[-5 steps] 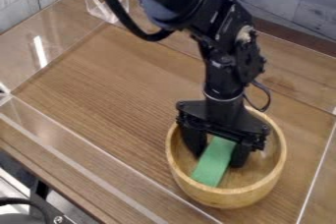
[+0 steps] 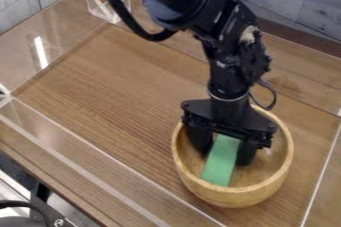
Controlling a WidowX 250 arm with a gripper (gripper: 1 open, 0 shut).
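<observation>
My black gripper (image 2: 224,136) reaches down into a light wooden bowl (image 2: 193,179) at the lower right, its fingers apart around the upper end of a green object (image 2: 220,169) that lies lengthwise in the bowl. Whether the fingers touch the green object is hard to tell, as the dark gripper body hides that end.
The wooden table top is clear to the left and behind the arm. A clear plastic piece (image 2: 107,2) stands at the far upper left. A wall runs along the back, and dark cables are at the lower left corner.
Very little differs; the bowl, the green object and my gripper have shifted very slightly, if at all.
</observation>
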